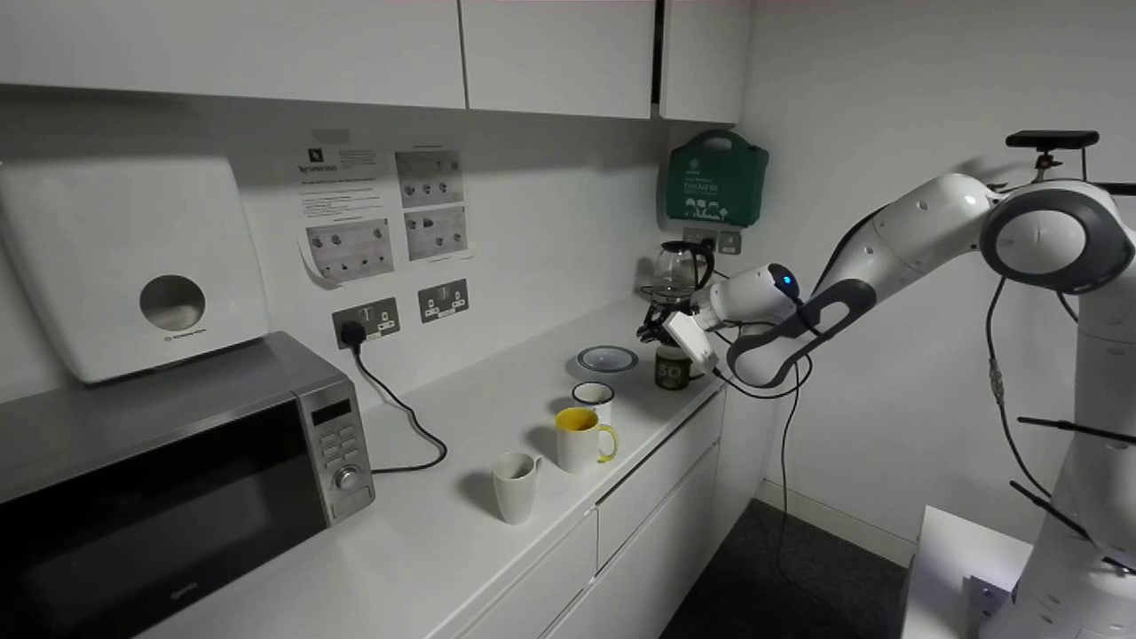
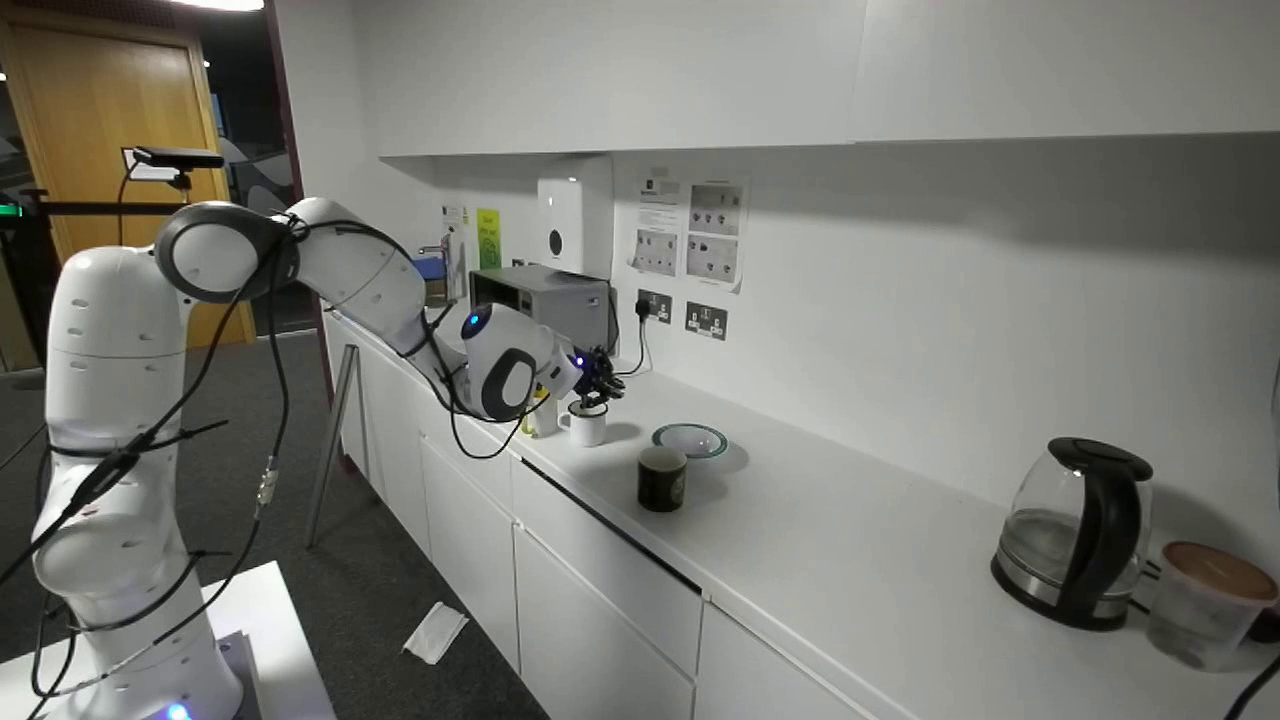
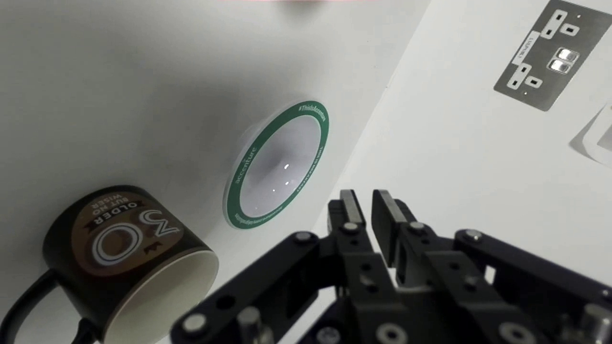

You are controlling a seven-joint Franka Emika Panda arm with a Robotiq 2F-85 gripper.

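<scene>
My gripper is over the counter, its fingertips a narrow gap apart with nothing between them. In the wrist view a white bowl [image 3: 279,166] with a green lettered rim lies up and left of the fingers. A dark mug [image 3: 109,235] with a printed badge is farther left, apart from them. A white mug with a dark rim [image 1: 594,398], a white mug with a yellow inside [image 1: 578,440] and a plain white mug [image 1: 516,485] stand in a line along the counter in exterior view 1. The arm's end partly covers these mugs in exterior view 2.
A glass kettle [image 2: 1071,534] and a lidded clear tub [image 2: 1209,606] occupy the counter's far end. The microwave [image 1: 192,426] fills the opposite end. Overhead hang wall cupboards [image 1: 554,53]. Bare counter [image 2: 828,528] lies between the bowl and the kettle.
</scene>
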